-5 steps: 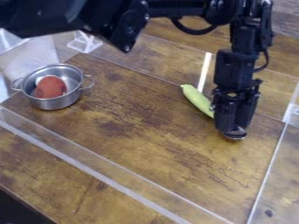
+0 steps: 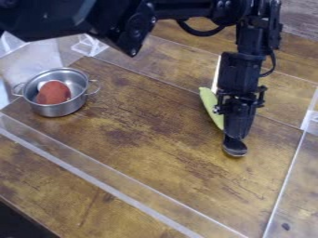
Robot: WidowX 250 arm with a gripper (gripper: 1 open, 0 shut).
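My gripper is low over the wooden table at the right, pointing down with its fingers close together; nothing clearly shows between them. Just below its tip is a small dark, metallic-rimmed round object, and I cannot tell whether they touch. A pale green elongated object lies just left of the gripper, partly hidden behind it.
A steel pot with a reddish round object in it stands at the far left, beside a clear plastic bin. The middle and front of the table are bare.
My gripper has shifted slightly left and a little up from its position a second ago. More of the small dark object shows below it. The green object looks slightly more upright.
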